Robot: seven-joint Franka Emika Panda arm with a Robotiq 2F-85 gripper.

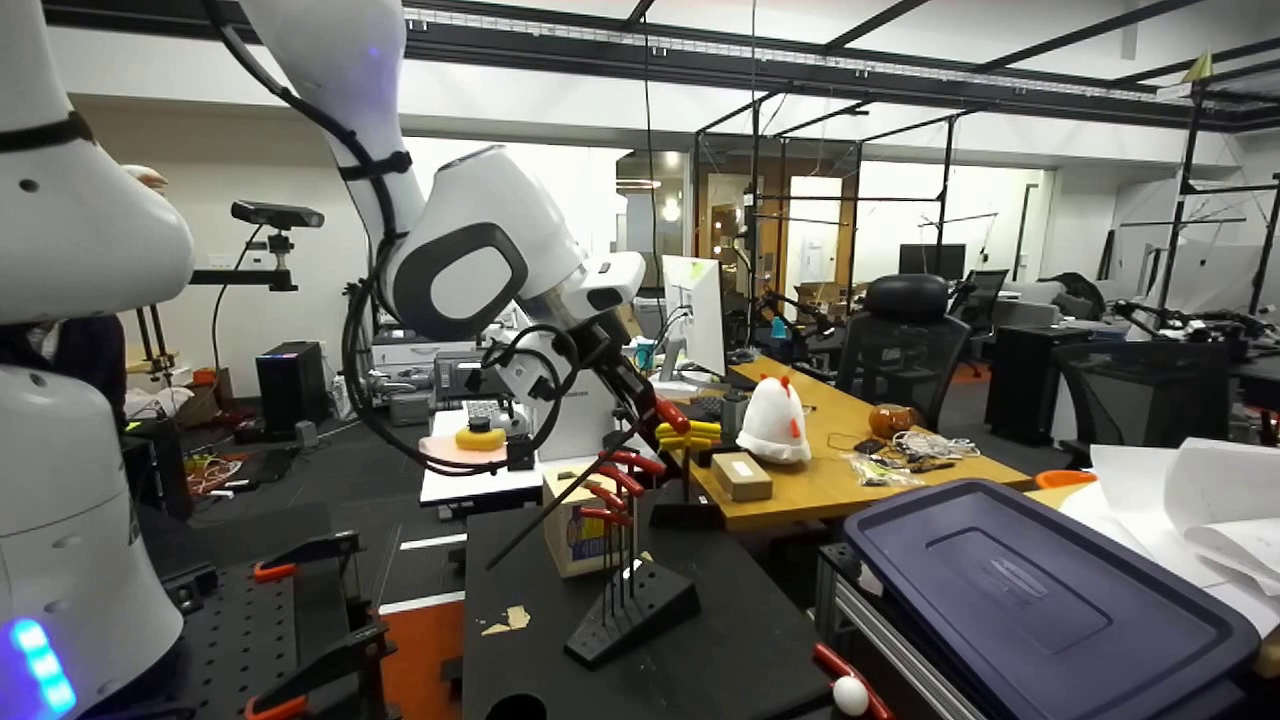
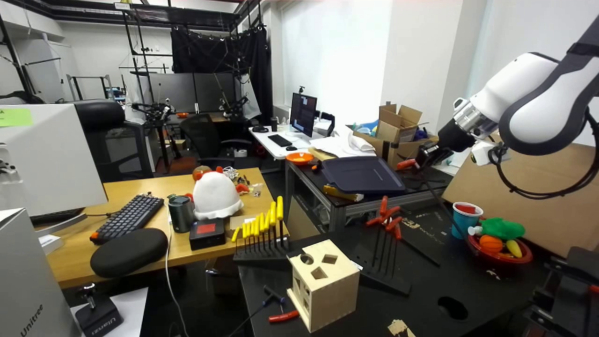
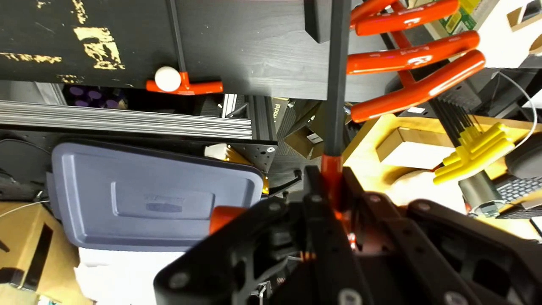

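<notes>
My gripper is shut on the red handle of a T-handle hex key. Its long black shaft (image 3: 336, 76) runs up the wrist view, away from my fingers. In exterior view 1 the held key's shaft (image 1: 546, 516) slants down to the left, in the air over the black table. The gripper (image 2: 425, 158) appears above the table's far side in exterior view 2. A black slanted stand (image 1: 654, 612) holds several red-handled keys (image 2: 385, 215) upright. Another red T-handle key (image 3: 203, 88) lies near the table edge with a white ball (image 3: 167, 79) against it.
A wooden shape box (image 2: 328, 275) and a rack of yellow-handled keys (image 2: 261, 224) stand near the stand. A bowl of toy food (image 2: 500, 258) and a blue cup (image 2: 464, 219) sit toward the arm's side. A dark lid (image 1: 1044, 600) lies on the neighbouring shelf.
</notes>
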